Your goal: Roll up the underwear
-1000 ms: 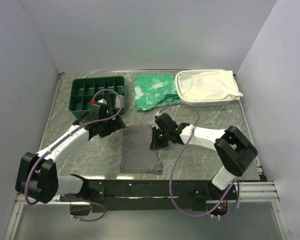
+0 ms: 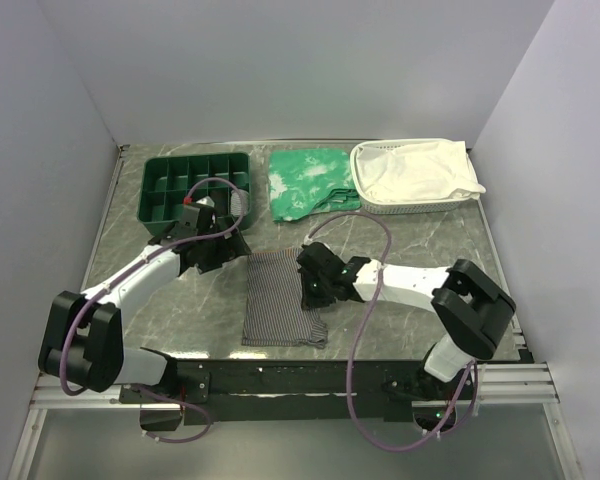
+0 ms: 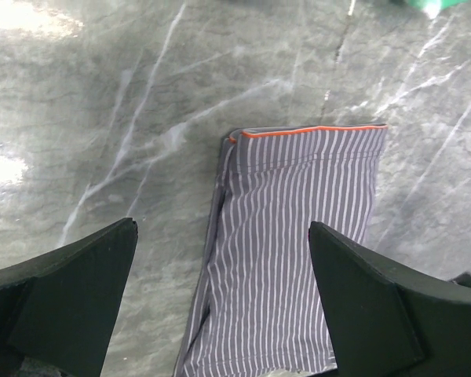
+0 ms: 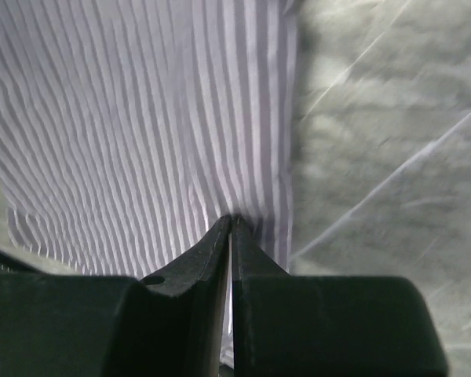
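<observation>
Grey striped underwear (image 2: 272, 305) lies flat on the marble table, its orange-edged waistband (image 3: 314, 130) at the back. My left gripper (image 2: 235, 246) hovers open by its back-left corner, nothing between the fingers. My right gripper (image 2: 306, 292) is down on the underwear's right side, where the cloth shows a folded strip along the edge. Its fingertips are nearly together on the fabric; whether cloth is pinched between them I cannot tell.
Behind are a green divided box (image 2: 160, 190), green cloths (image 2: 305, 178) and a white basket (image 2: 400, 207) with white cloth. The table is clear to both sides.
My right gripper has shifted slightly toward the front of the table along the underwear's right side. The underwear has moved slightly right at its front.
</observation>
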